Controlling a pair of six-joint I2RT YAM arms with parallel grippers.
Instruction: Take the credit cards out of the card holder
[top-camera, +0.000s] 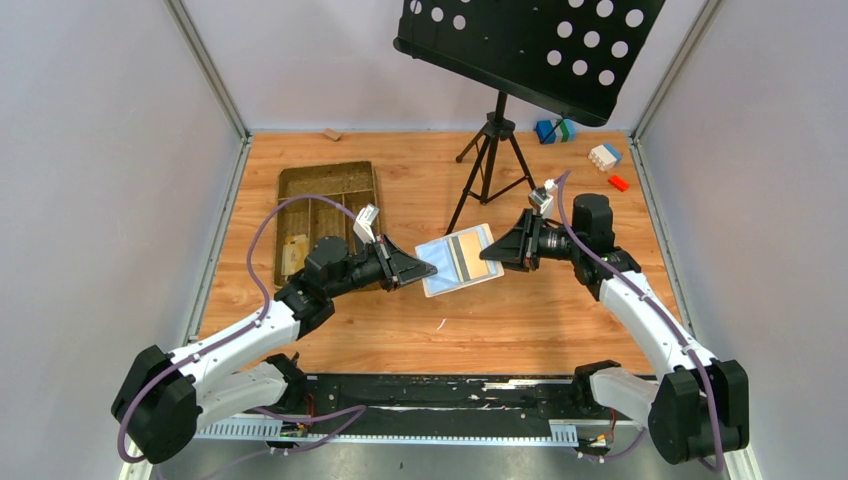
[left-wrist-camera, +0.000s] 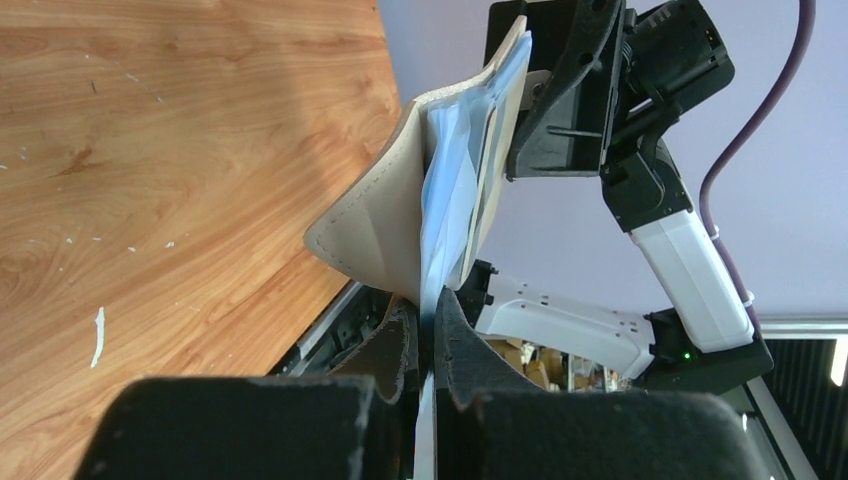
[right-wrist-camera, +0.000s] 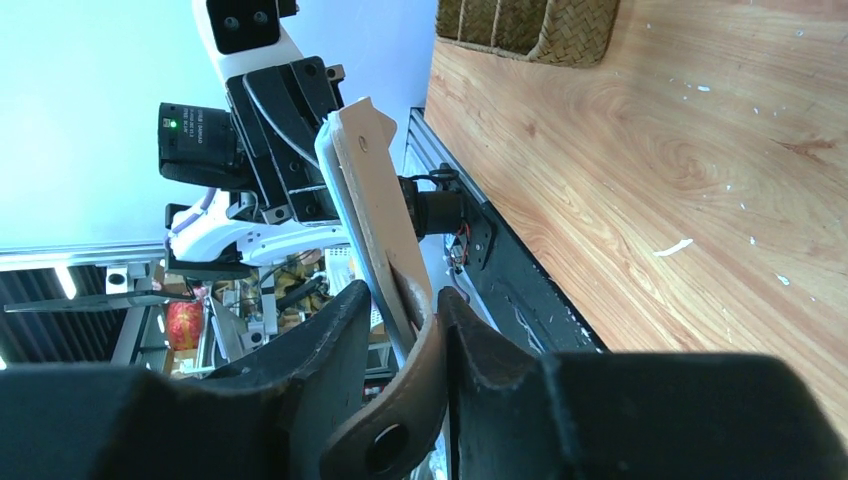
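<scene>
A flat card holder (top-camera: 460, 260) with blue, grey and tan bands is held in the air between the two grippers, above the middle of the table. My left gripper is shut on its thin pale blue sheet (left-wrist-camera: 452, 190). The holder's cream outer cover (left-wrist-camera: 375, 230) bulges out beside that sheet. Around the opposite end stands my right gripper, its fingers parted. A curved cream flap (right-wrist-camera: 385, 410) with a round snap lies in the gap between them. I cannot tell which parts inside the holder are cards.
A divided wicker box (top-camera: 328, 178) sits at the left, partly under my left arm. A black music stand (top-camera: 495, 130) rises at the back. Blocks (top-camera: 605, 157) lie at the back right. The table front (top-camera: 450, 345) is mostly clear.
</scene>
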